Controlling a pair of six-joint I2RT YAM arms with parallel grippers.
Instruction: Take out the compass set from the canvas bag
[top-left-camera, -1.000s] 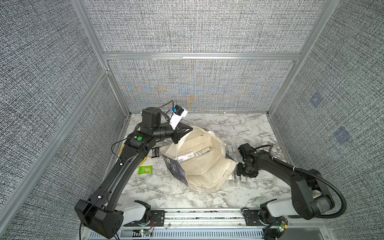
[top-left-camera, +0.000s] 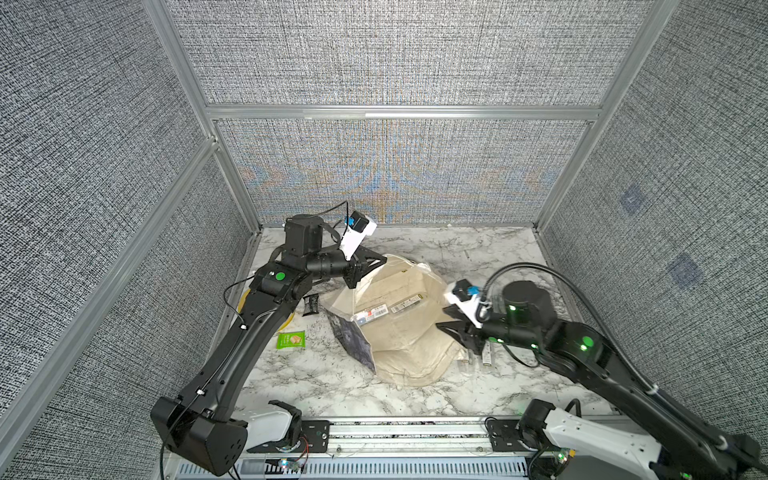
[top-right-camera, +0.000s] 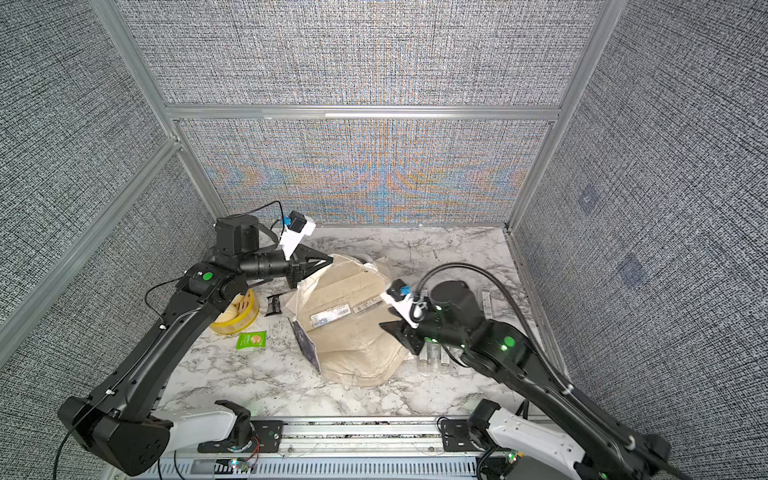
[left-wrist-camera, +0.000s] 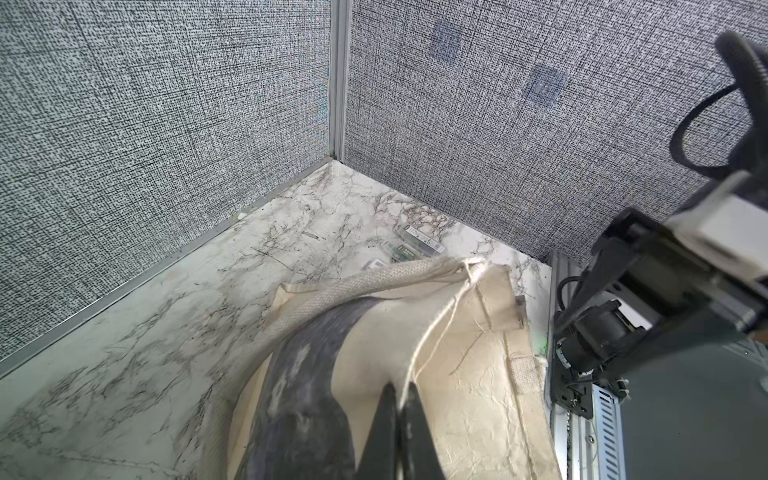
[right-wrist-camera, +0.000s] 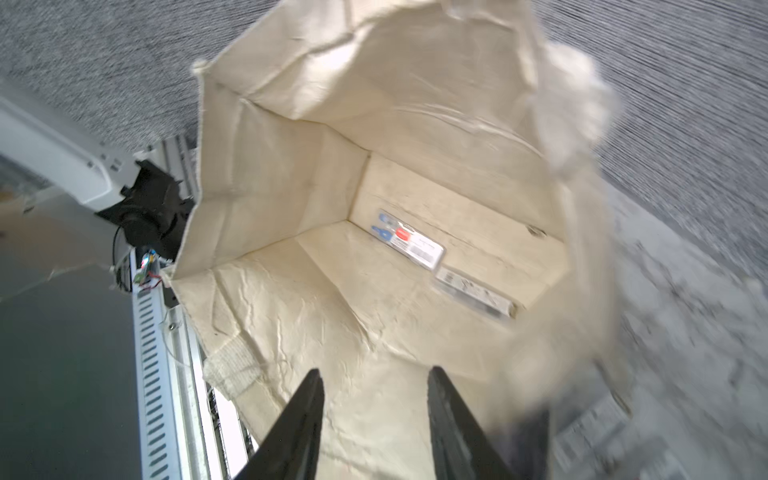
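Note:
The canvas bag (top-left-camera: 408, 352) lies mouth-open mid-table, with two flat cases inside: a printed one (right-wrist-camera: 408, 240) and a longer-labelled one (right-wrist-camera: 472, 292). I cannot tell which is the compass set. My left gripper is shut on the bag's top edge at the left. My right gripper hangs over the bag's right part, its fingers apart in the blurred right wrist view; whether anything is between them is unclear.
Right of the bag lie several clear cases (top-right-camera: 487, 304). At the left are a green packet (top-left-camera: 290, 339), a black packet (top-left-camera: 310, 304) and a yellow container (top-right-camera: 236, 324). The back of the table (top-left-camera: 472, 248) is clear.
My right arm has swung up and leftward from the cases on the right to over the bag. My left arm is nearly unmoved, still at the bag's edge.

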